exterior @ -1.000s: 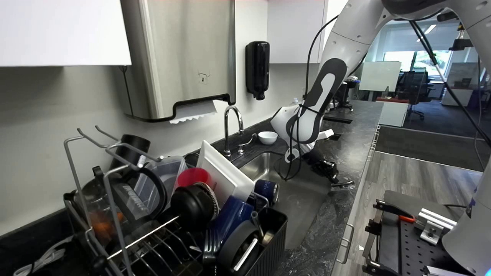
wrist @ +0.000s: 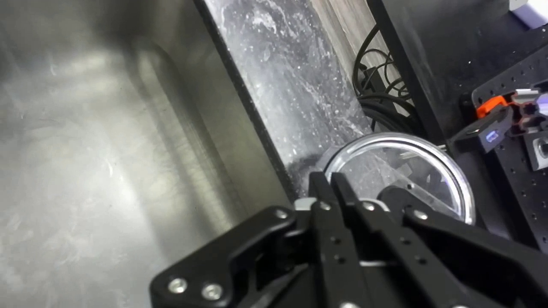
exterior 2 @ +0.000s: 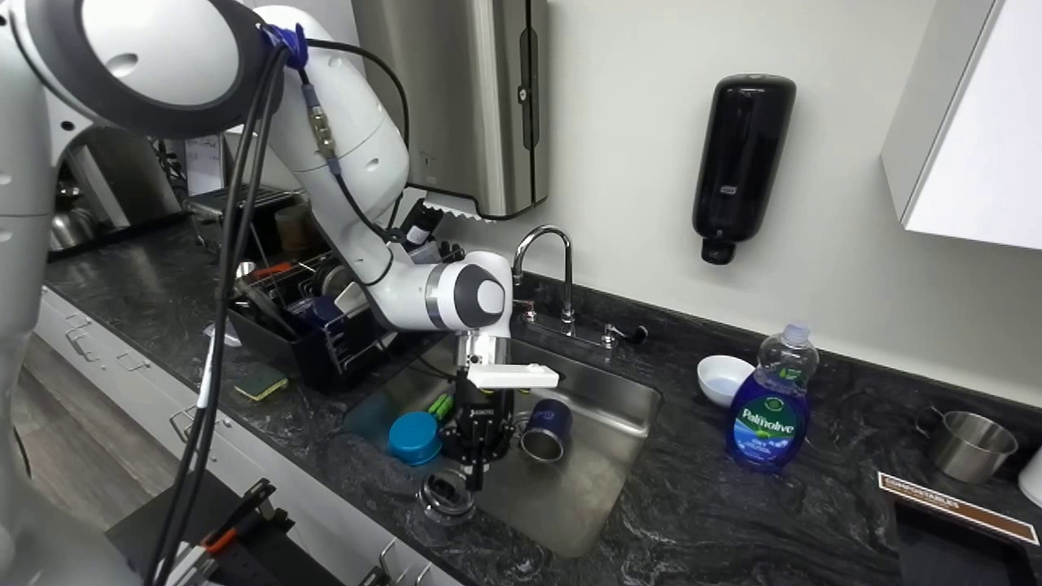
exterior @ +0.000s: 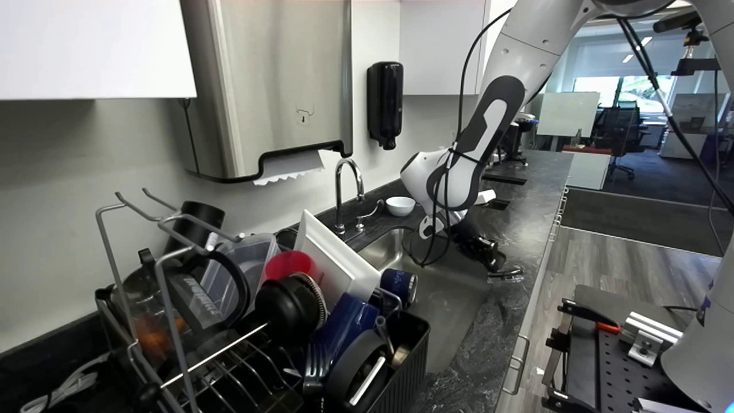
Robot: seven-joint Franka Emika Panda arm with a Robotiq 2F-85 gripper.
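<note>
My gripper is shut, its fingertips close together at the near rim of a clear round lid. Only a thin part of that rim can be between them, and the exact contact is hidden. In the second exterior view the gripper points down over the front edge of the sink, with the clear lid just below and to its left. From the first exterior view the gripper is seen at the counter side of the sink, and the lid shows as a flat, shiny shape.
In the sink are a dark blue mug and a blue round item. A full dish rack stands beside it. Dish soap and a white bowl sit on the counter; a faucet rises behind.
The arm's wrist has shifted slightly left in the first exterior view and turned a little. The clear lid's visible shape has shifted slightly with it. The dishes have not moved.
</note>
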